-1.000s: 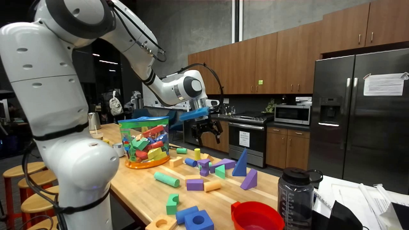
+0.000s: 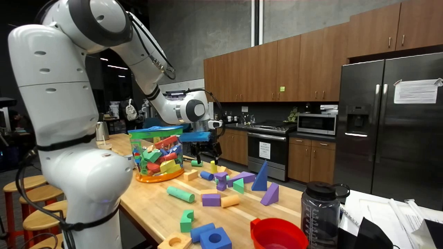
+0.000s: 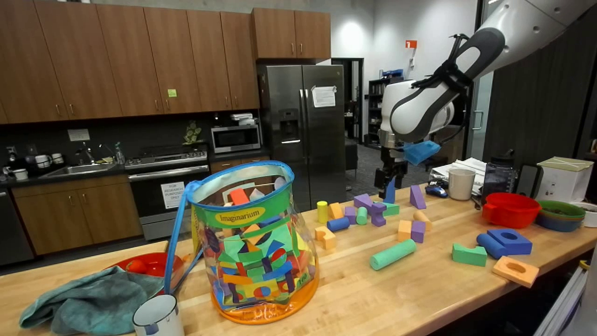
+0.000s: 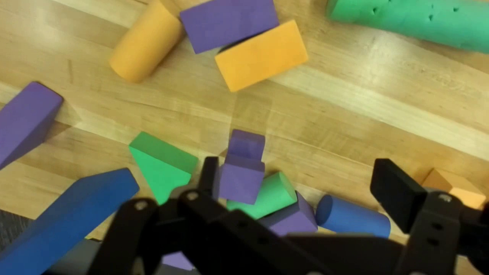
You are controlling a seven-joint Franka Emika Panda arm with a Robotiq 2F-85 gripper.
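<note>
My gripper [image 2: 207, 160] hangs over the far part of the table, above the loose foam blocks. In the wrist view its black fingers [image 4: 395, 194] stand wide apart with nothing held between them. The left finger is close in view to an upright purple block [image 4: 241, 179]; whether they touch cannot be told. Beside that block lies a short green cylinder [image 4: 270, 197], partly behind the gripper. A blue cylinder [image 4: 355, 217] and part of a purple wedge [image 4: 295, 217] show between the fingers. A green triangle [image 4: 162, 165] and a tall blue wedge [image 4: 68, 220] are to the left.
A clear bag [image 3: 263, 263] full of blocks stands on the table. Nearer exterior view 1 are a long green cylinder [image 2: 180, 193], a red bowl [image 2: 279, 234] and a dark bottle [image 2: 319, 215]. Bare wood lies around the long green cylinder.
In exterior view 1 my gripper has moved left toward the bag and lower, and its tilt has straightened to point more downward. The blocks look unmoved.
</note>
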